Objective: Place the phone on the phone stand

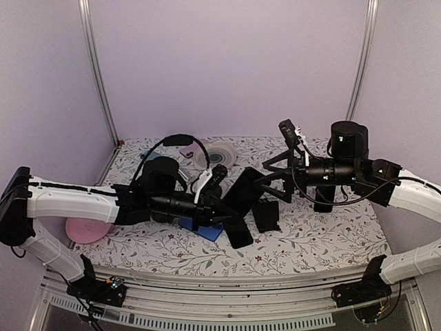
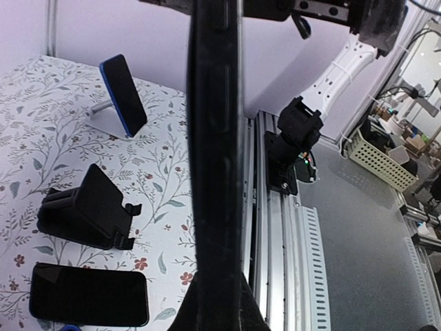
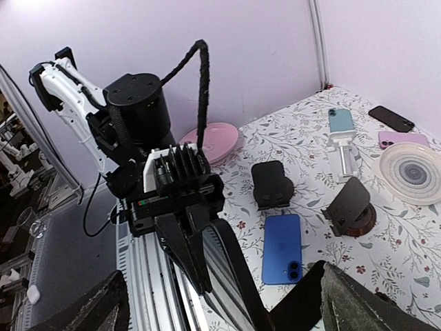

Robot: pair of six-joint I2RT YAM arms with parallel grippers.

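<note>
My left gripper [image 1: 219, 210] is shut on a dark phone [image 1: 241, 189], held raised and tilted above the table; it fills the middle of the left wrist view [image 2: 217, 172]. Beside the phone's upper end in the top view, my right gripper [image 1: 275, 176] stands open. A black phone stand [image 2: 96, 207] sits on the table below, with nothing on its rest. A black phone [image 2: 88, 295] lies flat near it. Farther back, another phone [image 2: 120, 93] leans on a silver stand.
A blue phone [image 3: 281, 248], dark stands [image 3: 271, 184], a white plate [image 3: 413, 172] and a pink plate [image 3: 210, 141] occupy the left and back of the table [image 1: 317, 241]. The front right is clear.
</note>
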